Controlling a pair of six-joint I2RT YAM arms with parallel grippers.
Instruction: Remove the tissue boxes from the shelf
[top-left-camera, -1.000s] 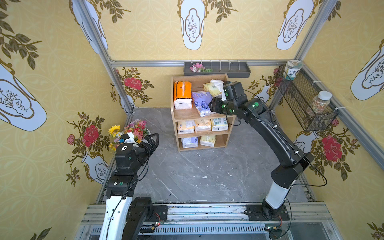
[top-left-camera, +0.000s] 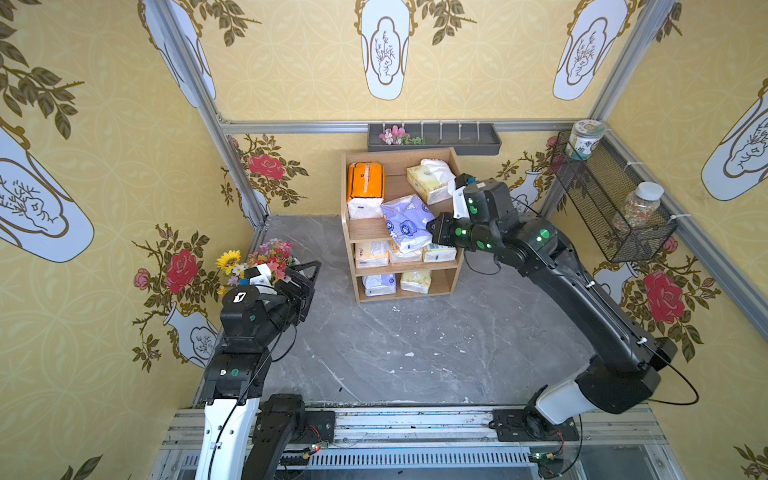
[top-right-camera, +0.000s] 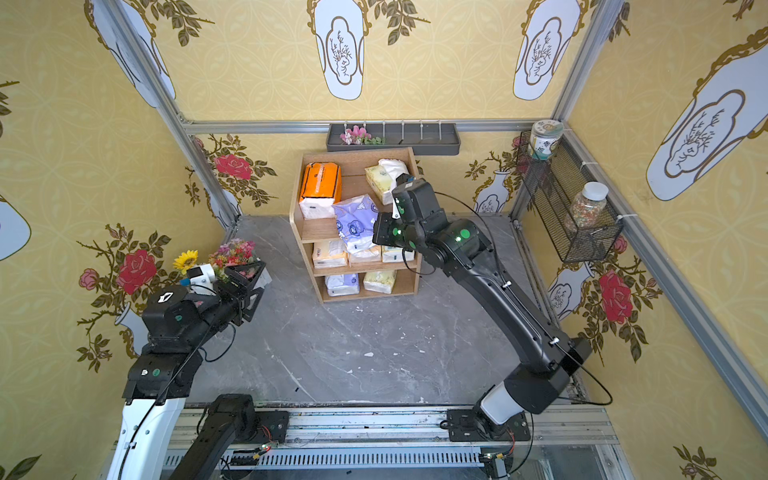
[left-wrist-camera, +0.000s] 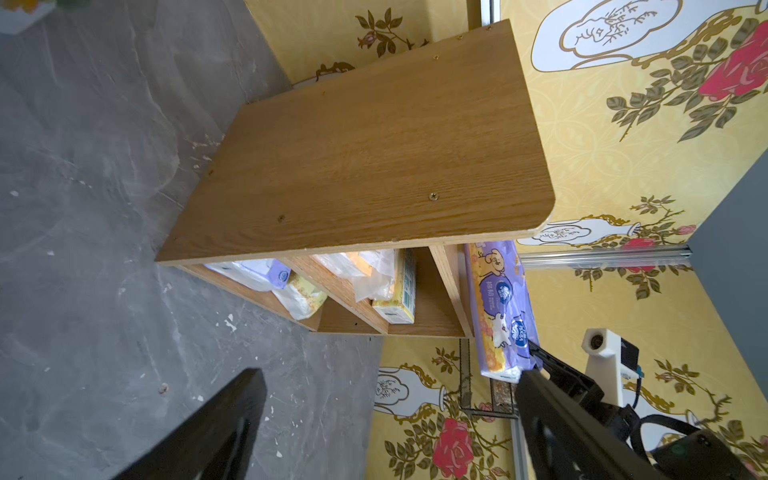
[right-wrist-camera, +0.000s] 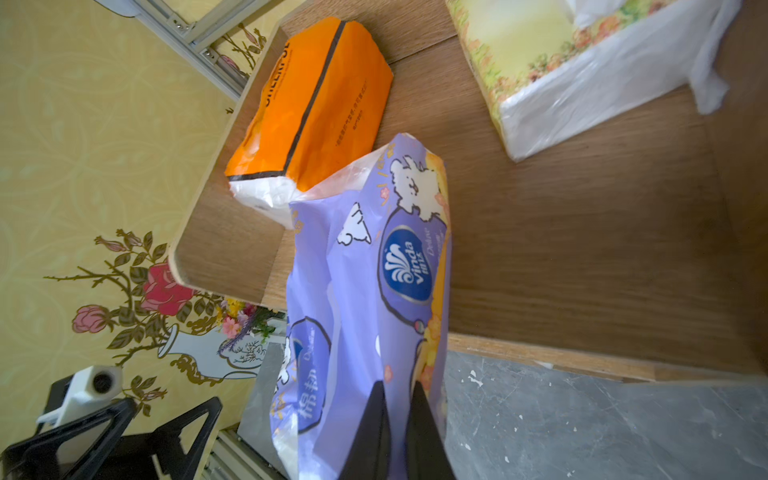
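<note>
My right gripper is shut on the near end of a purple tissue pack (right-wrist-camera: 344, 264). In the left wrist view that pack juts out past the front edge of the wooden shelf (left-wrist-camera: 360, 160). On the top level stay an orange pack (top-left-camera: 365, 181) at the left and a yellow-and-white pack (right-wrist-camera: 552, 88) at the right. The middle level holds three packs, partly covered by the purple one in the top left view. A purple-white pack (top-left-camera: 379, 284) and a yellow pack (top-left-camera: 416, 280) occupy the bottom level. My left gripper stands open and empty, well away from the shelf.
Flowers (top-left-camera: 276, 256) stand left of the shelf, close to my left arm. A wire basket (top-left-camera: 592, 192) with jars hangs on the right wall, and a grey planter (top-left-camera: 472, 137) sits behind the shelf. The grey floor (top-left-camera: 400, 352) in front is clear.
The right gripper has drawn the purple pack forward, out over the shelf's front edge. Its elbow has swung outward to the right.
</note>
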